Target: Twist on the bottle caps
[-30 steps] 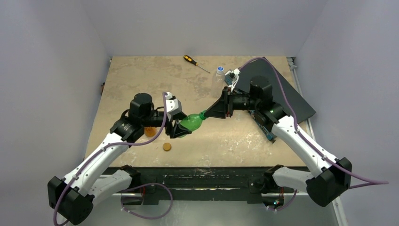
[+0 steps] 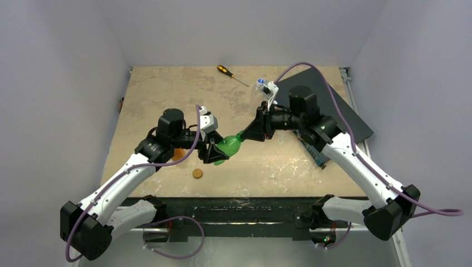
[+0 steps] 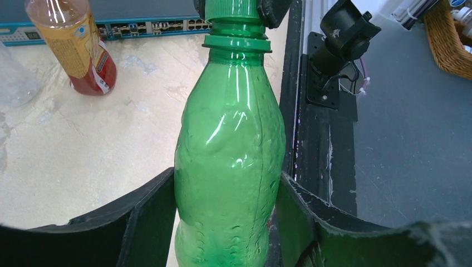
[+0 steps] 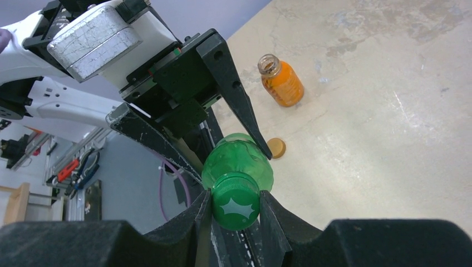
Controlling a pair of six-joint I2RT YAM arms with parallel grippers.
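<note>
A green bottle lies tilted in the air between my two arms. My left gripper has it round the body, with a finger pressed to each side. On its neck sits a green cap with a white star on top. My right gripper is shut on this cap from both sides. Whether the thread is tight cannot be told. An uncapped orange bottle stands on the table, and an orange-brown cap lies loose near it.
A clear bottle with a blue cap stands at the back, partly behind my right arm. A red labelled bottle shows near the circuit board. The screwdriver lies at the rear; the front middle table is bare.
The left gripper and bottle have shifted slightly right and toward the front.
</note>
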